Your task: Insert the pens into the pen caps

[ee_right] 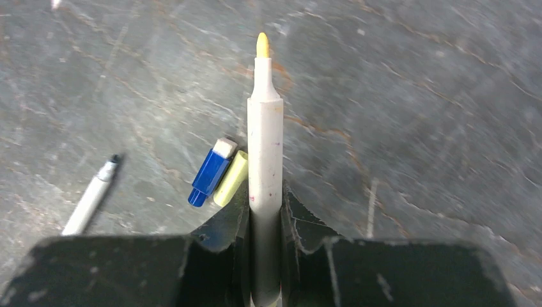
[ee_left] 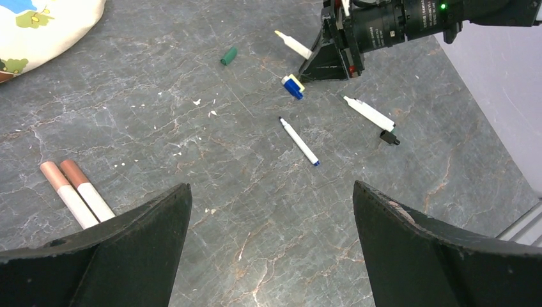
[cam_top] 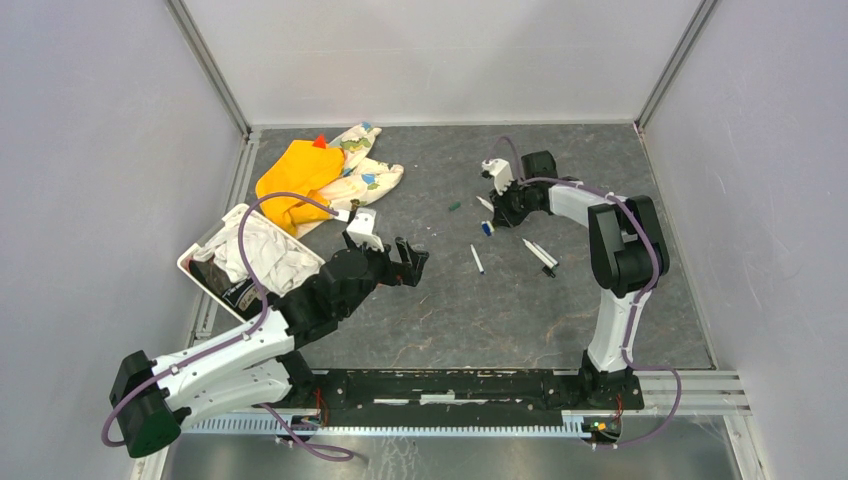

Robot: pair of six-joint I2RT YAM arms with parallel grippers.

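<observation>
My right gripper is shut on a white pen [ee_right: 264, 134] with a yellow tip, cap off, pointing ahead. Left of it on the floor lie a yellow cap [ee_right: 231, 176], a blue cap [ee_right: 209, 171] and a dark-tipped pen [ee_right: 89, 201]. The left wrist view also shows a green cap [ee_left: 229, 55], a blue-ended pen [ee_left: 299, 141], white pens [ee_left: 369, 112] by a black cap [ee_left: 390, 137], and two brown-ended pens [ee_left: 89, 192] near my left gripper. That gripper is open with nothing between its fingers.
A yellow and patterned cloth heap [cam_top: 300, 175] lies at the back left, with a bin [cam_top: 190, 260] of white cloth in front. The middle floor is mostly clear around the scattered pens. Walls bound the sides and back.
</observation>
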